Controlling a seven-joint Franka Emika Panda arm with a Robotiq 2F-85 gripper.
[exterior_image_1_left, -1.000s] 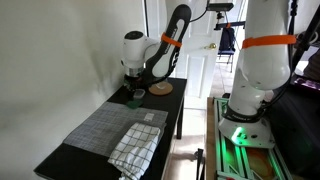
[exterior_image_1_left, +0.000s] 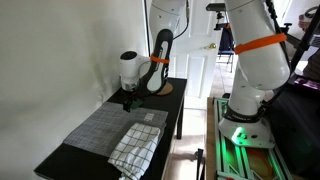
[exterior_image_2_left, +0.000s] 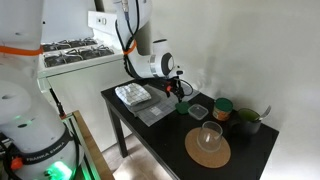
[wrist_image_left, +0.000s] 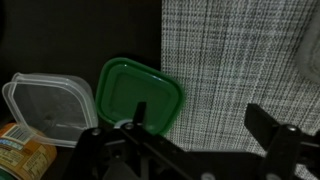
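A green rounded-square lid or shallow dish (wrist_image_left: 140, 92) lies at the edge of the grey woven mat (wrist_image_left: 215, 60), partly on the dark table, in the wrist view. My gripper is open above it, its left finger (wrist_image_left: 140, 118) overlapping the lid in view and its right finger (wrist_image_left: 262, 122) over the mat. Nothing shows between the fingers. In exterior view 2 the green piece (exterior_image_2_left: 182, 107) is just below the gripper. Exterior view 1 shows the arm's white wrist (exterior_image_1_left: 133, 70) low over the table's far part.
A clear plastic container (wrist_image_left: 50, 108) and an orange-labelled jar (wrist_image_left: 22, 150) are left of the lid. A glass bowl (exterior_image_2_left: 209, 134) sits on a round cork mat (exterior_image_2_left: 205, 152), near a dark pot (exterior_image_2_left: 245, 123). A checkered cloth (exterior_image_1_left: 134, 150) and a grey tray lie on the mat's other side.
The arm's wrist has come down toward the table and shifted slightly left in exterior view 1. The gripper is now lower, close over the green piece. The cloth has not moved.
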